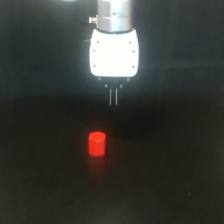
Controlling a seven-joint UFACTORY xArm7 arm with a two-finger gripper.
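A small bright red block [97,145] stands upright on the dark surface, left of the middle in the camera view. Above it and a little to its right hangs my gripper [113,97], pointing straight down from a white hand [114,55]. Two thin, pale, parallel lines mark the fingers, with a narrow dark strip between them. Nothing shows in that strip. The fingers stand close together, with only a narrow gap between them. Clear space separates the fingertips from the block.
The dark tabletop [165,170] around the block looks bare. Behind the arm the background is black, with a faint pale shape cut off at the top left edge.
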